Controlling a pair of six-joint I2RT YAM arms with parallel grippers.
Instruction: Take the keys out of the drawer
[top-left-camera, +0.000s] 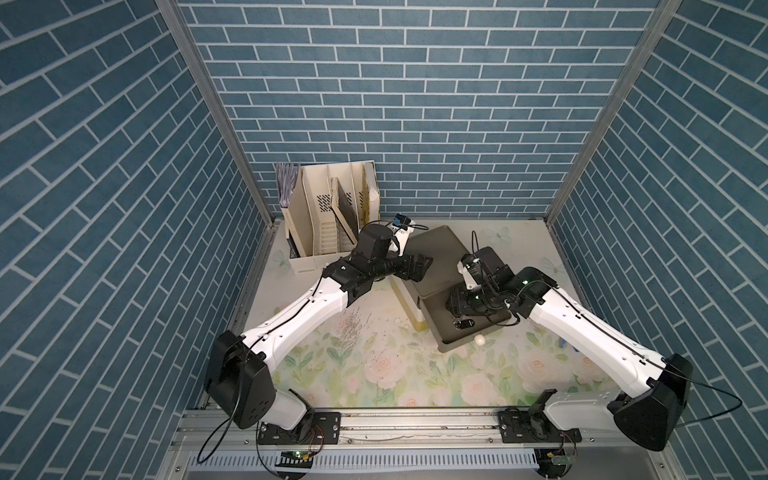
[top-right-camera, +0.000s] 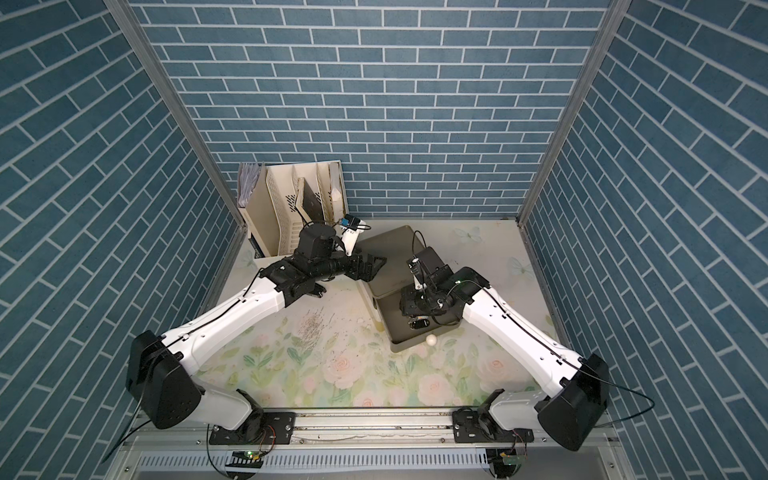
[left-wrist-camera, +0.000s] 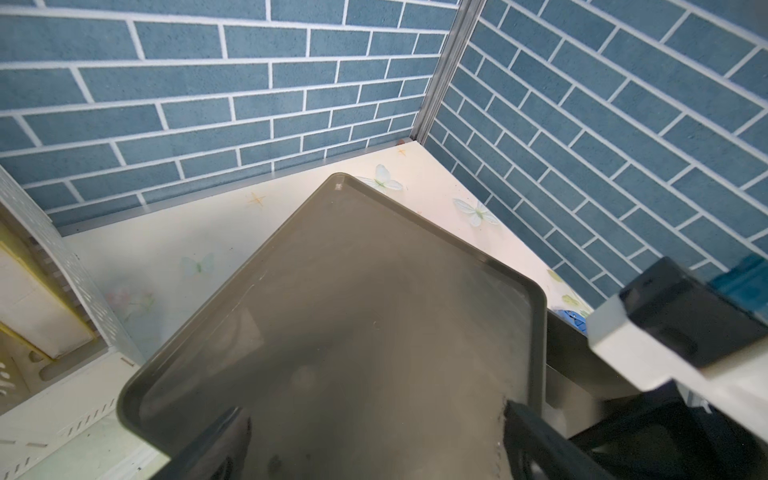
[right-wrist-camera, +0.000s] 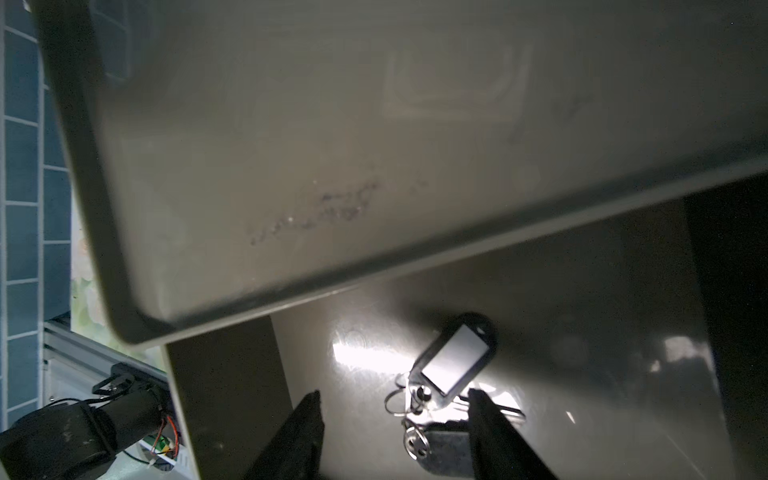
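A bunch of keys with black tags lies on the floor of the open grey drawer. My right gripper is inside the drawer, its fingers apart on either side of the keys, holding nothing that shows. In the top left view the right gripper covers part of the keys. My left gripper hangs over the grey lid behind the drawer, fingers apart with nothing visible between them.
A beige file organiser stands at the back left. A small pale ball lies just outside the drawer's front. The table's left front and far right are clear.
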